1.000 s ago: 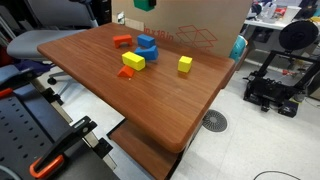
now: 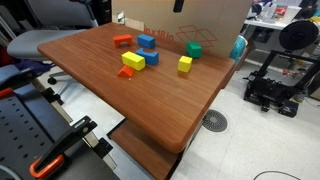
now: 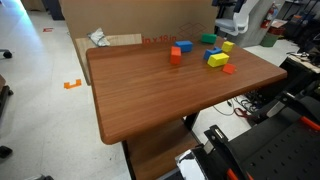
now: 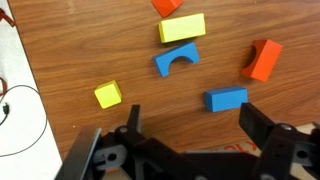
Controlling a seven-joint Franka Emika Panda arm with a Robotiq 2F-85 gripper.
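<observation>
My gripper stands open above the brown table, nothing showing between its fingers. One dark fingertip peeks in at the top of exterior view 1. A green block (image 2: 193, 48) appears near the table's back edge, also seen in exterior view 2 (image 3: 208, 38); in the wrist view it does not show. To one side of the gripper, a yellow cube (image 4: 108, 95) sits alone. A blue block (image 4: 226, 98) lies close to the right finger. Beyond are a blue arch (image 4: 177, 58), a red arch (image 4: 262, 60), a yellow block (image 4: 182, 28) and a red triangle (image 4: 166, 6).
A cardboard panel (image 2: 222, 18) stands behind the table. The near part of the tabletop (image 2: 165, 105) is clear. White floor surrounds the table, with black equipment (image 2: 272, 90) standing off to the right.
The green block was held up high at the top of exterior view 1; now it is lower and farther right, at the back of the table. The other blocks have not moved.
</observation>
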